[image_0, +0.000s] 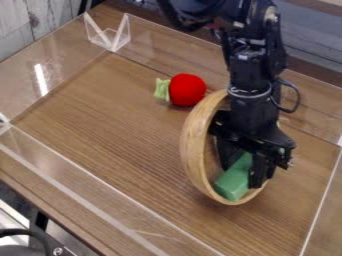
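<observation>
The black robot gripper (249, 150) hangs over the right side of the table, lowered into a tilted wooden bowl (201, 150). A green object (235, 180) lies in the bowl, just under the fingertips. The dark fingers overlap the bowl and the green object, so what exactly is between them is hard to see.
A red round object (189, 89) with a pale green piece (163, 90) beside it lies behind the bowl. A clear plastic item (104, 30) stands at the back left. The wooden table (94, 140) is clear on the left and front.
</observation>
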